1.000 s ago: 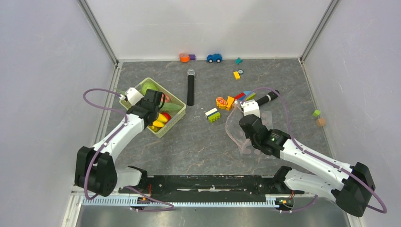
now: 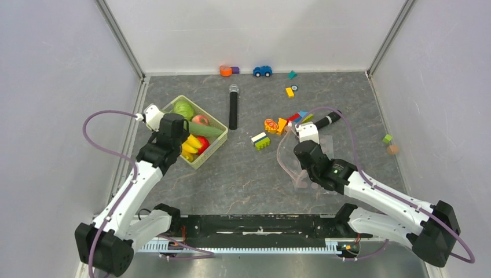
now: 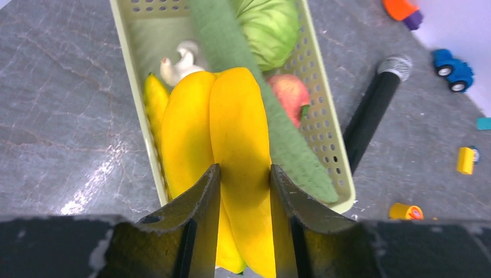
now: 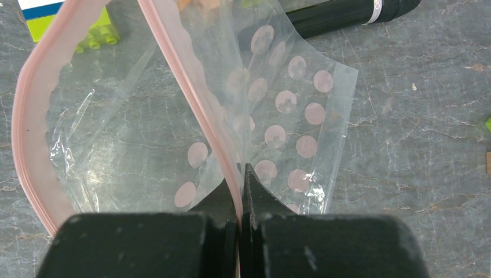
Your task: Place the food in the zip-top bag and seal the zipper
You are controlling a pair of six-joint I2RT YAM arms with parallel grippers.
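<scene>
A green basket (image 2: 206,156) at the left holds a cabbage (image 3: 266,29), a long green vegetable (image 3: 307,171), a pink fruit (image 3: 288,92), a mushroom and yellow bananas. My left gripper is shut on a banana (image 3: 240,127), over the basket; another banana lies beside it. The clear zip top bag with pink zipper sits at the right, its mouth gaping. My right gripper is shut at the bag's pink zipper edge, holding it up.
A microphone (image 2: 233,107) lies right of the basket. Toy bricks (image 2: 260,142), small toys and a black cylinder (image 2: 328,119) lie around the bag. The table's middle is fairly clear.
My left gripper has risen and moved left with the banana, and its arm has shifted toward the near left. The right arm is practically still.
</scene>
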